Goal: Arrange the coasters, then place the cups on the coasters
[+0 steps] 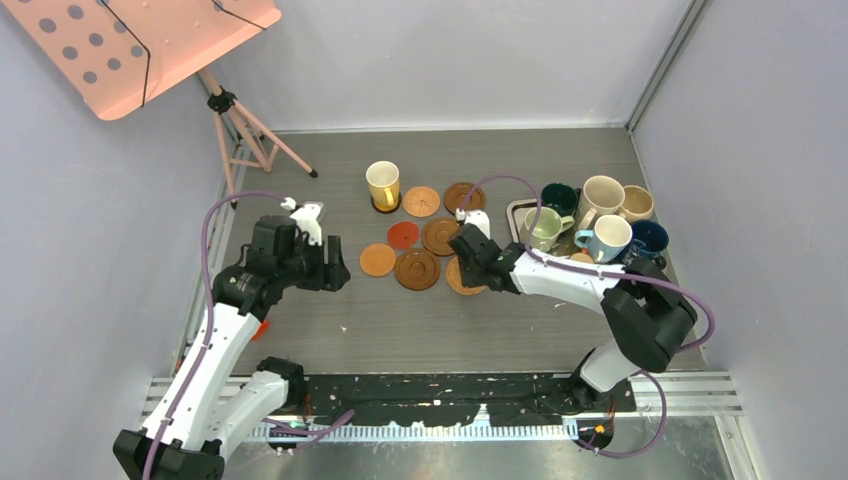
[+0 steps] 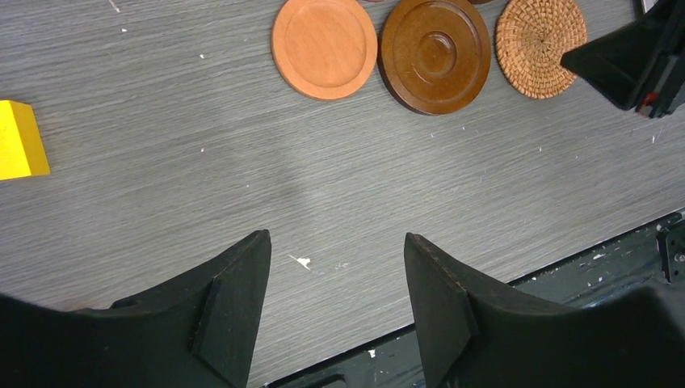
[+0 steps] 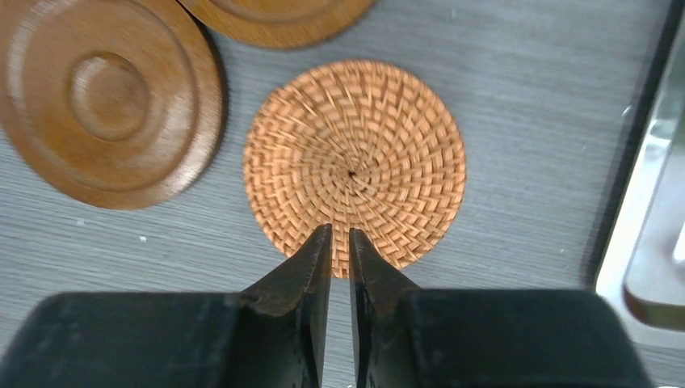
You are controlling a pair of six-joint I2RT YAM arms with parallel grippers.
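Several round coasters, brown, orange, red and woven, lie mid-table, among them a woven one [image 3: 352, 162] below my right gripper, whose fingertips are slightly apart with nothing seen between them. A cream-and-yellow cup [image 1: 383, 182] stands on a dark coaster at the back left of the group. More mugs [image 1: 610, 235] crowd a tray at the right. My left gripper hangs over bare table at the left, its fingers wide apart and empty.
The metal tray [image 3: 610, 267] is to the woven coaster's right, with bare table between them. A pink stand [image 1: 250, 130] is at the back left, a yellow block [image 2: 24, 141] left in the left wrist view. The front of the table is clear.
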